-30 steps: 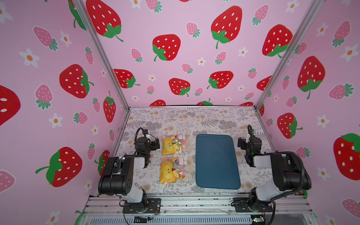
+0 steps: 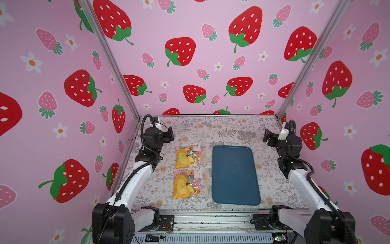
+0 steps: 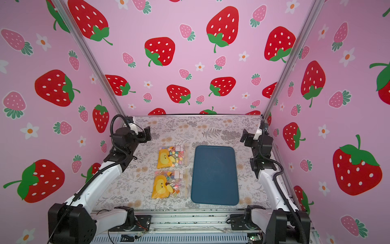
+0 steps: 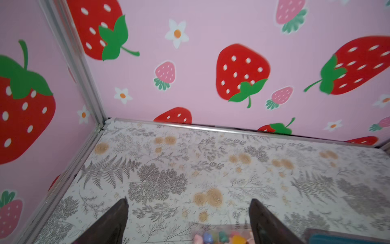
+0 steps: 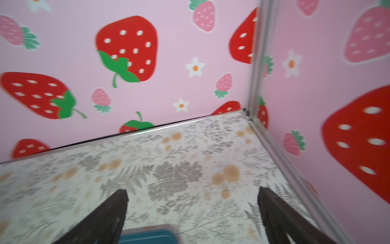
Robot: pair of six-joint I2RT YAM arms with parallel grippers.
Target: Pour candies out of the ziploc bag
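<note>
Two clear ziploc bags with a yellow bear print and colourful candies inside lie flat left of centre: a far bag [image 2: 188, 156] and a near bag [image 2: 187, 184]. Both have their clear ends toward a dark blue tray [image 2: 235, 174], which lies empty. My left gripper is open above the table, up and to the left of the far bag; the candies show low between its blurred fingers. My right gripper hangs open beyond the tray's far right side, nothing between its fingers. Neither gripper touches a bag.
Patterned cloth covers the table [image 2: 203, 128], and its far part is clear. Strawberry-print walls [image 3: 191, 81] close in the back and both sides, with metal rails [image 3: 77, 48] at the corners. Each arm stands near its side wall.
Both arms have unfolded from their tucked pose, and both grippers have risen and moved away toward the back, the right one also outward. Bags and tray have not moved.
</note>
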